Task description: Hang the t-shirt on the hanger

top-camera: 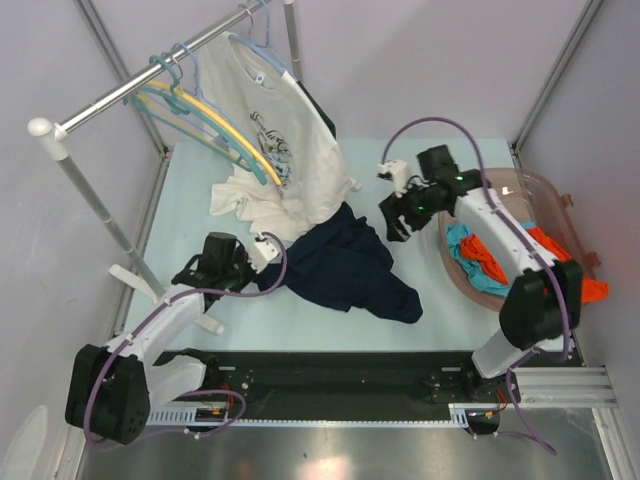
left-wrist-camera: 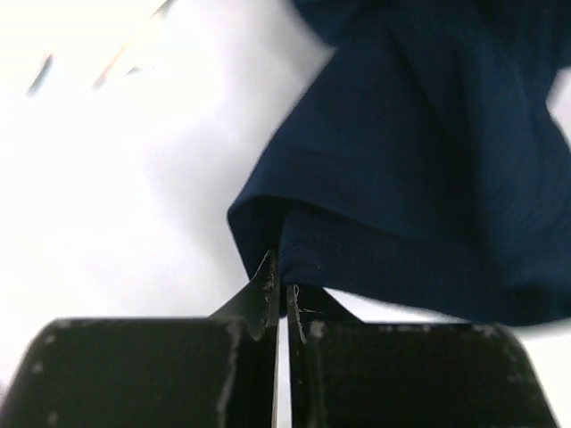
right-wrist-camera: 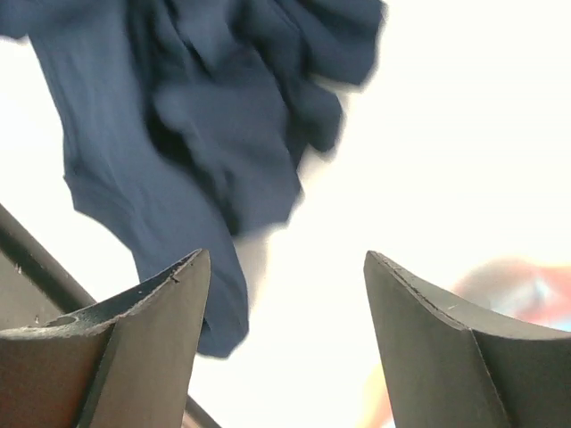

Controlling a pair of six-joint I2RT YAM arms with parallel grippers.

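A navy t-shirt (top-camera: 340,270) lies crumpled on the pale table (top-camera: 430,290). My left gripper (top-camera: 255,270) is shut on its left edge; in the left wrist view the navy cloth (left-wrist-camera: 401,152) runs into the closed fingertips. My right gripper (top-camera: 395,220) is raised to the upper right of the shirt, its fingers apart; in the right wrist view the shirt (right-wrist-camera: 134,134) lies below them, with nothing between them. Teal and yellow hangers (top-camera: 228,130) hang from the rail at upper left.
The rack rail (top-camera: 140,78) also carries a white t-shirt (top-camera: 260,120), whose cloth reaches the table behind the navy one. A bin (top-camera: 475,190) of orange and blue clothes stands at right. The table's front right is clear.
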